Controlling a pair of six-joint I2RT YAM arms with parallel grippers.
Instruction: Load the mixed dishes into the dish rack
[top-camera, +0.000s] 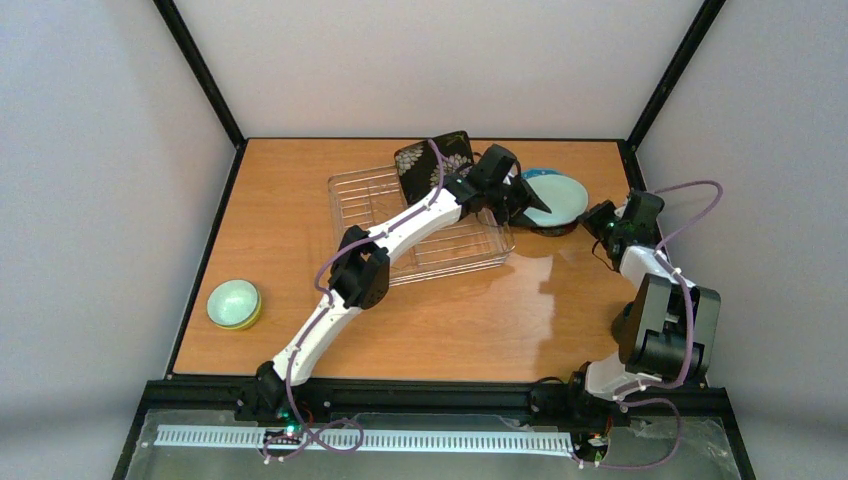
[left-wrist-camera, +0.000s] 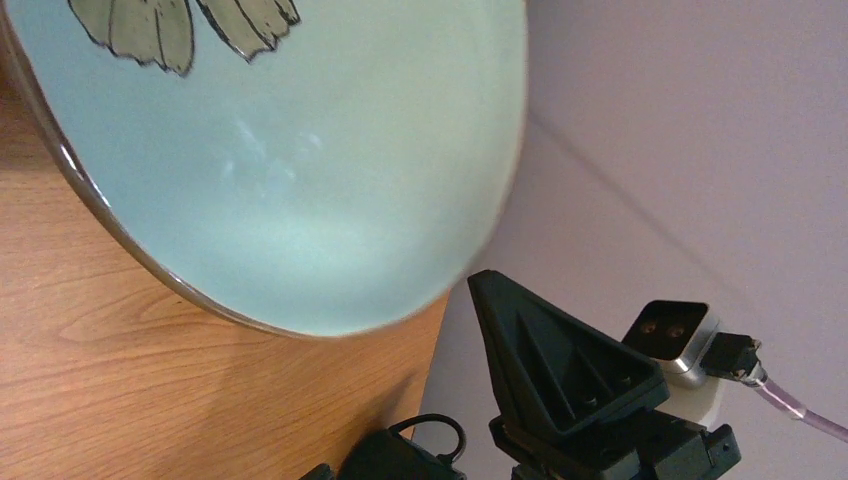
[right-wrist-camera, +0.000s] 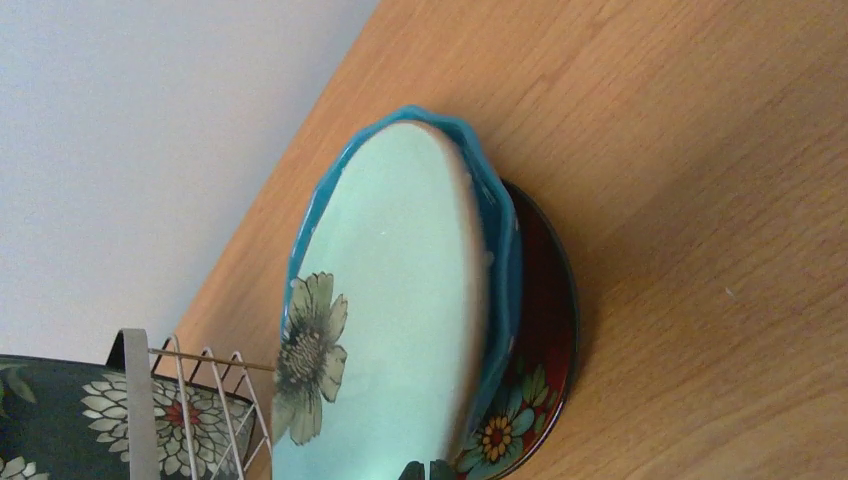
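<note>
A pale mint plate (top-camera: 558, 200) with a grey flower lies tilted on the stack at the right. Under it show a scalloped blue dish (right-wrist-camera: 505, 290) and a dark red floral dish (right-wrist-camera: 545, 290). My left gripper (top-camera: 538, 213) is open at the plate's left side, one finger over its edge; whether the rim lies between the fingers is hidden. On the opposite side, my right gripper (top-camera: 586, 216) is shut, its tips by the plate's rim. Nothing shows between them. The wire dish rack (top-camera: 440, 268) stands left of the stack, partly under my left arm.
A dark flowered square plate (top-camera: 418, 172) stands in the back of the rack. Stacked bowls (top-camera: 233, 303), mint over yellow, sit at the far left. The front middle of the table is clear; the right wall is close to my right arm.
</note>
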